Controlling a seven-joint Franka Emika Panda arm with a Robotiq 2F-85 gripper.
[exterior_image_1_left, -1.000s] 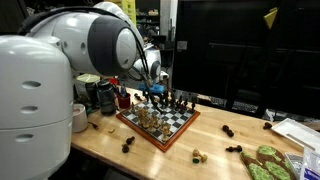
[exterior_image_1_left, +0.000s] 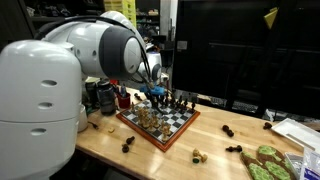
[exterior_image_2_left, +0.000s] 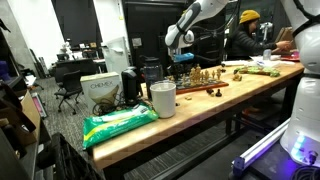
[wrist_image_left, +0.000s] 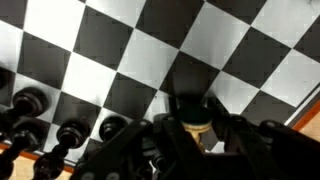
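Note:
A black-and-white chessboard (exterior_image_1_left: 185, 118) lies on the wooden table, with gold pieces (exterior_image_1_left: 150, 120) towards the near side and dark pieces (exterior_image_1_left: 183, 102) along the far side. My gripper (exterior_image_1_left: 154, 98) is low over the board's far part. Seen from the wrist, a gold-topped chess piece (wrist_image_left: 194, 119) stands between or just below the dark fingertips of my gripper. Whether the fingers touch it cannot be made out. Several black pieces (wrist_image_left: 72, 135) fill the lower left of that view, while the squares above are bare.
Loose dark pieces (exterior_image_1_left: 228, 131) and gold ones (exterior_image_1_left: 198, 156) lie off the board. A green-patterned board (exterior_image_1_left: 262, 165) and a white tray (exterior_image_1_left: 298, 132) occupy the right side. A white cup (exterior_image_2_left: 163, 99) and a green bag (exterior_image_2_left: 120, 123) stand at the table's other end.
The arm's white upper section has shifted slightly, covering more of the white cup at the left. My gripper stays over the same part of the board; the pieces look unmoved.

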